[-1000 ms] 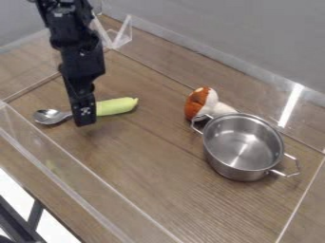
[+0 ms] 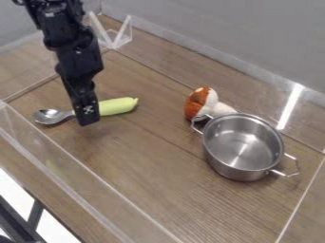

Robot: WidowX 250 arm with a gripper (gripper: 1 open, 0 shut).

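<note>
The black gripper [image 2: 74, 110] hangs open at the left of the wooden counter, its fingertips low over a silver spoon's pale green handle [image 2: 117, 105]. The spoon's bowl shows to the left of the fingers; the gripper hides part of its handle.
A steel pot [image 2: 242, 145] with two handles stands at the right. An orange and white object [image 2: 203, 102] lies just behind it. A clear rack-like item [image 2: 114, 30] is at the back left. The middle and front of the counter are clear.
The gripper has shifted very slightly. The objects on the counter have not visibly moved.
</note>
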